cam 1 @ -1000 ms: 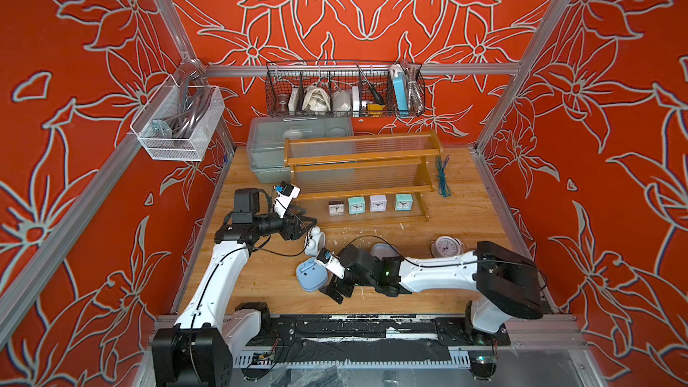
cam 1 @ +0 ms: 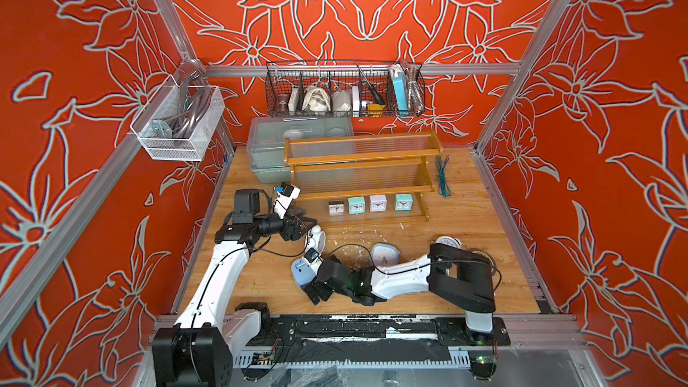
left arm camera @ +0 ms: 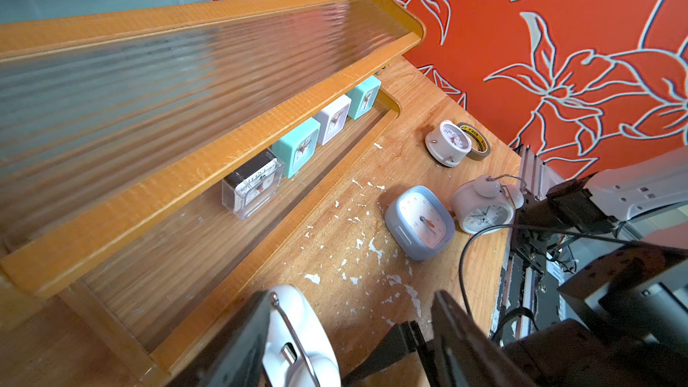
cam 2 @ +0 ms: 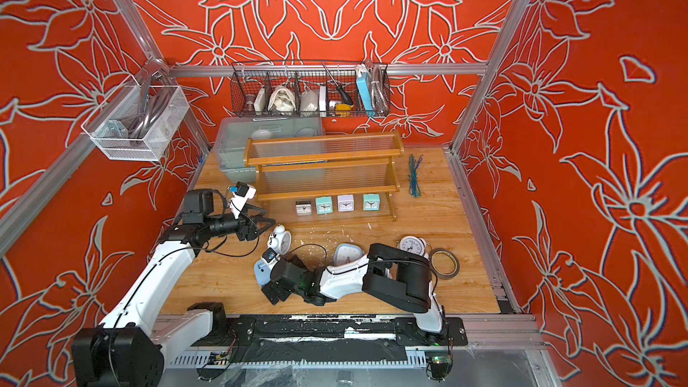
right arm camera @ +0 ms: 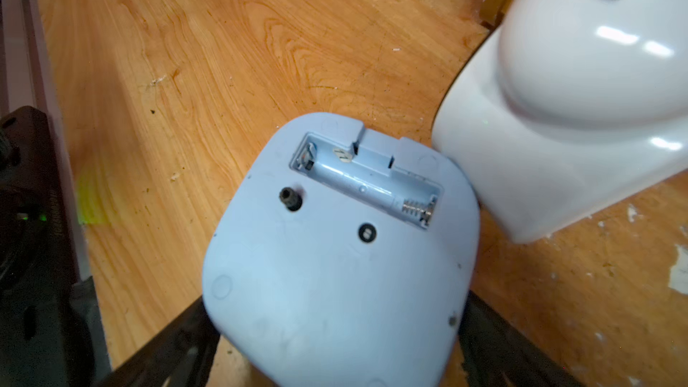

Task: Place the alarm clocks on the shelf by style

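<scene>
Four small square clocks stand on the wooden shelf's (cam 1: 358, 160) bottom tier, including a clear-cased one (left arm camera: 251, 186) and mint ones (left arm camera: 297, 147). A white bell clock (left arm camera: 301, 337) sits beneath my left gripper (cam 1: 301, 223), whose fingers are apart with nothing visibly held. My right gripper (cam 1: 315, 290) is open over a light-blue clock (right arm camera: 337, 279) lying back up, its fingers at either side. Another rounded blue clock (left arm camera: 419, 222) lies on the table near a second bell clock (left arm camera: 483, 211).
A round white clock (cam 2: 412, 244) and a tape roll (cam 2: 445, 272) lie at the right. A clear bin (cam 1: 265, 143) is behind the shelf; a teal cable bundle (cam 1: 443, 175) lies right of it.
My right gripper has moved left onto the back-up blue clock, its arm reaching out further. The left arm looks unchanged in the top left view.
</scene>
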